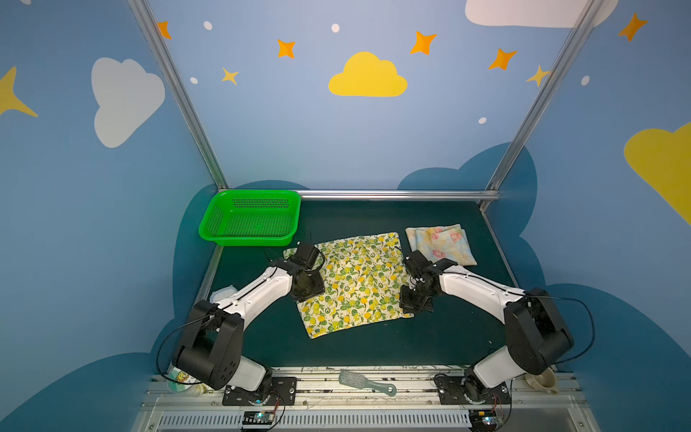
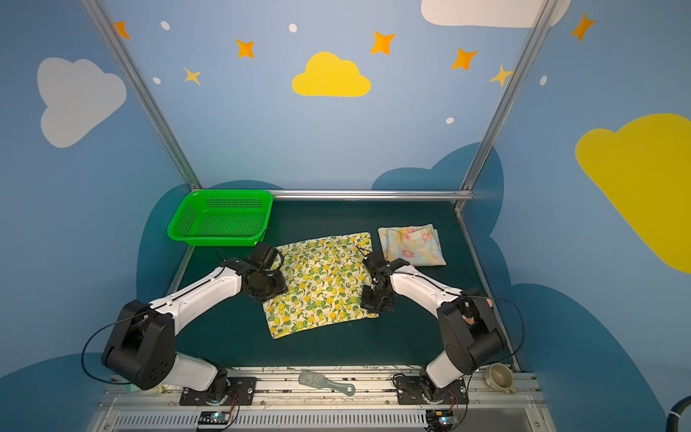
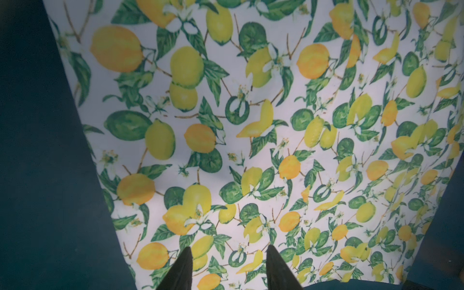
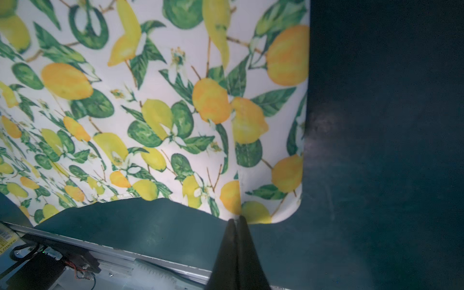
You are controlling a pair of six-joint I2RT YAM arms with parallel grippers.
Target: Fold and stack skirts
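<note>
A skirt with a lemon print (image 1: 360,284) lies spread out as a slightly tilted rectangle on the dark green table. Over its left part, my left gripper is partly open, with printed cloth below and no fold visible between its fingers. At the skirt's right end, my right gripper is shut, its tips right at the hem edge; whether any cloth is pinched there cannot be made out. A narrow strip beside a seam runs along that right edge. A pale floral skirt (image 1: 440,243), folded into a small rectangle, lies at the back right.
An empty green basket (image 1: 248,242) stands at the back left. On the front rail lies a grey brush (image 1: 367,383), and a cup (image 2: 498,378) stands at the right front. Bare table (image 1: 374,351) shows in front of the lemon skirt.
</note>
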